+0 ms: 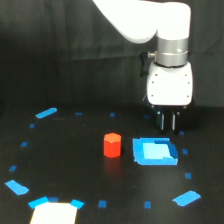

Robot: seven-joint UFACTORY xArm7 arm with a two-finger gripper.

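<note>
A red block with a hexagonal outline sits on the dark table, left of a small blue tray. Inside the tray lies something white or light-coloured. My gripper points down from the white arm, just above and behind the tray's right part. Its thin dark fingers blend into the background, so whether they stand apart or together is unclear. No object shows in them.
Blue tape strips and small blue marks lie scattered on the dark table. A cream-coloured object with blue at its edges is cut off at the bottom left. Left of the red block the table is mostly clear.
</note>
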